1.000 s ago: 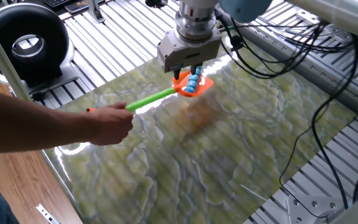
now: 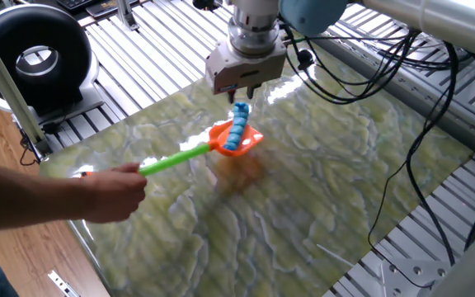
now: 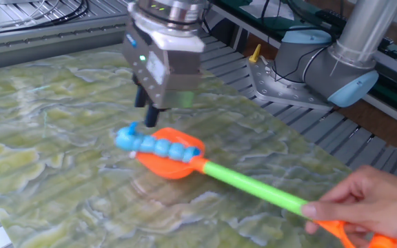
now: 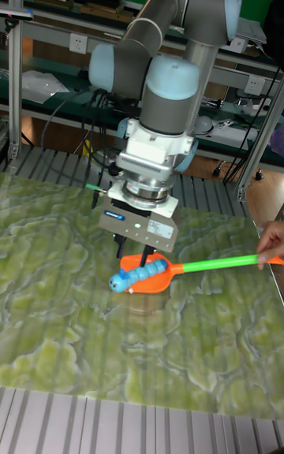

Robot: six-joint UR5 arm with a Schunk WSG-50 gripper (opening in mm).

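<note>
A blue segmented caterpillar toy [image 2: 237, 130] lies across an orange shovel scoop [image 2: 252, 142], its head end sticking out past the rim. The scoop's green handle [image 2: 176, 159] is gripped by a person's hand [image 2: 120, 191], which keeps it raised over the table. Just above the toy hangs my gripper [image 2: 241, 96], pointing down. Its two dark fingers stand apart with nothing between them. From the other side, the toy [image 3: 158, 147] lies below the gripper [image 3: 146, 110]. In the third view the gripper [image 4: 133, 258] is over the scoop's far side, seemingly clear of the toy [image 4: 139, 275].
A green marbled sheet [image 2: 303, 198] covers the table and is otherwise clear. Black cables [image 2: 386, 78] hang beside the arm. A black ring-shaped object [image 2: 35, 58] stands at the far left corner. The person's arm [image 2: 31, 198] reaches in from the left.
The hand and shovel have moved left and away from my gripper, carrying the toy.
</note>
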